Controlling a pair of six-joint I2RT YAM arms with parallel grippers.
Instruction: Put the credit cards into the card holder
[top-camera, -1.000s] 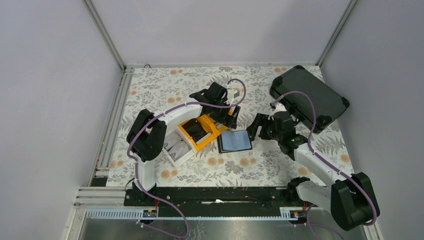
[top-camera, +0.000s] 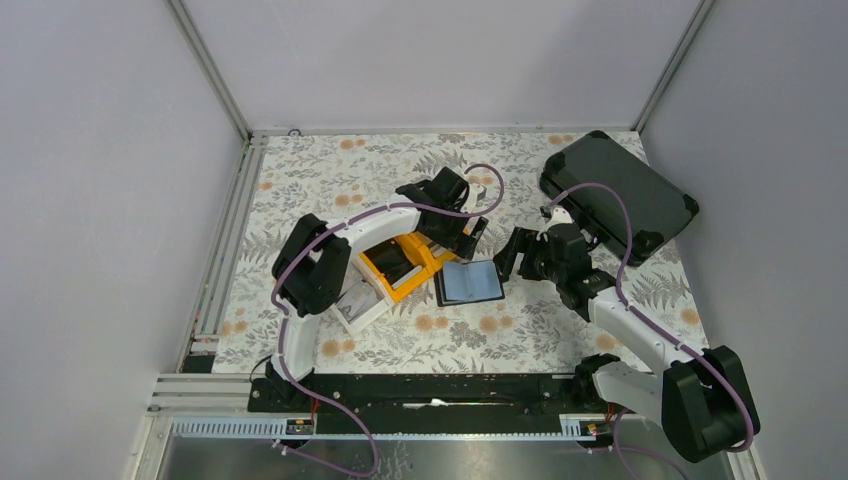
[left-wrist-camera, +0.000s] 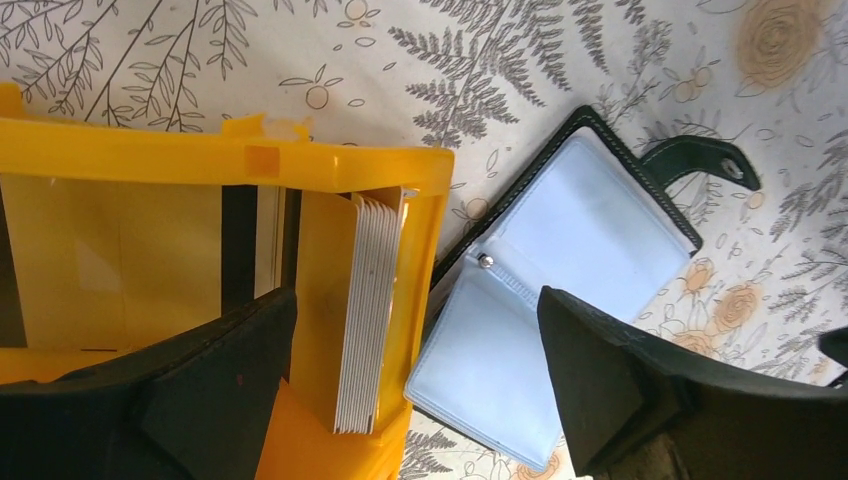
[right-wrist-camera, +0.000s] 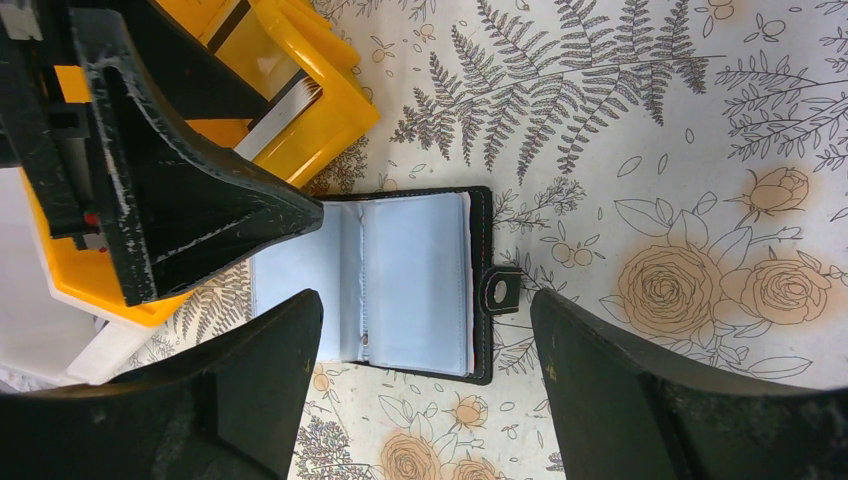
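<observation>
The card holder (top-camera: 472, 282) lies unfolded on the patterned cloth, its pale blue sleeves facing up and its dark strap (left-wrist-camera: 700, 160) sticking out on one side. A stack of white cards (left-wrist-camera: 369, 315) stands on edge in the end compartment of the orange box, seen edge-on in the left wrist view. Above that end of the box and the holder hovers my left gripper, open, with nothing between its fingers. My right gripper, also open and empty, is just right of the holder in the top view, apart from it.
The orange box (left-wrist-camera: 330, 165) sits left of the holder, against a white tray (top-camera: 362, 305). A dark case (top-camera: 620, 195) stands at the back right. Cloth in front of the holder is clear.
My left arm has shifted right, its gripper moving slightly toward the holder's side. The right arm, box and holder have stayed where they were.
</observation>
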